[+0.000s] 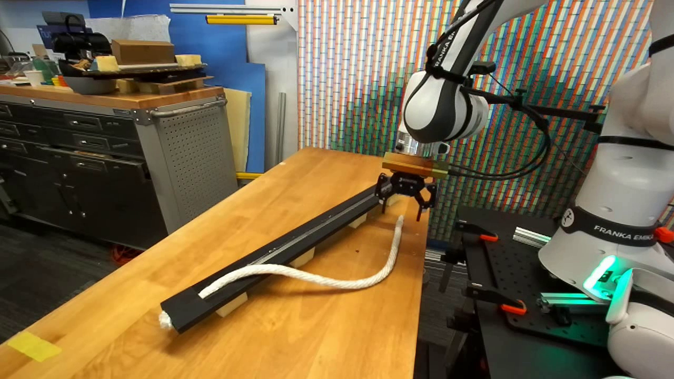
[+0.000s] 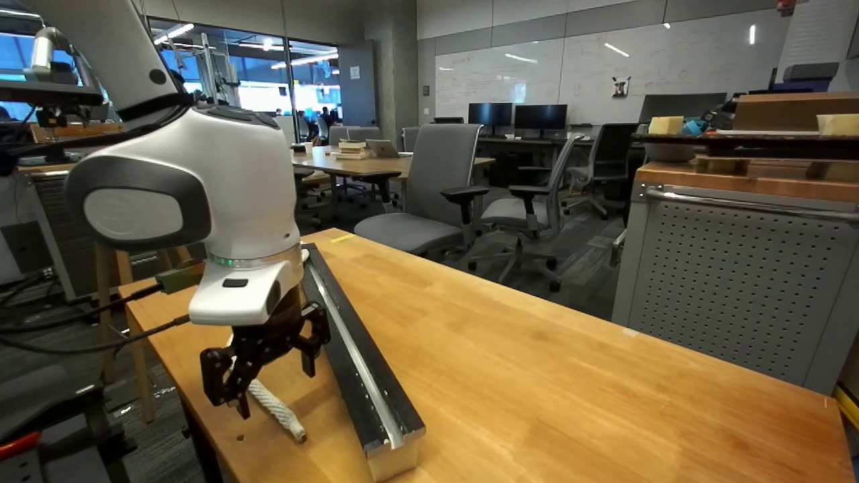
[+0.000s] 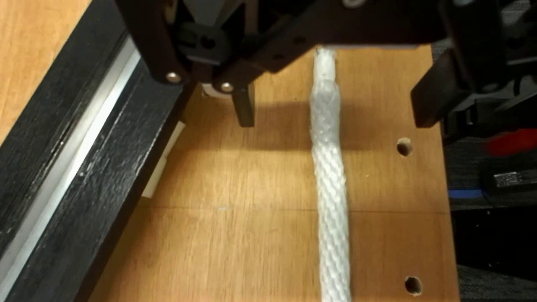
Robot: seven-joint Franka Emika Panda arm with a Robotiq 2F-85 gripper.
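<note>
A white braided rope (image 1: 341, 281) has one end in the near end of a long black channel (image 1: 303, 230); from there it curves over the tabletop to a loose far end. My gripper (image 1: 402, 211) is open above that loose end. In the wrist view the rope (image 3: 331, 186) runs between the widely parted fingers of the gripper and lies below them on the wood, with nothing gripped. The channel (image 3: 116, 171) slants along the left of that view. From the other side, the rope's end (image 2: 278, 410) shows beneath the gripper (image 2: 274, 386), beside the channel (image 2: 354, 354).
Small wooden blocks (image 1: 303, 257) prop the channel above the table (image 1: 354, 328). The table's edge lies close to the right of the rope, with holes (image 3: 404, 146) in the wood there. Wide bare tabletop (image 2: 564, 386) extends on the channel's other side.
</note>
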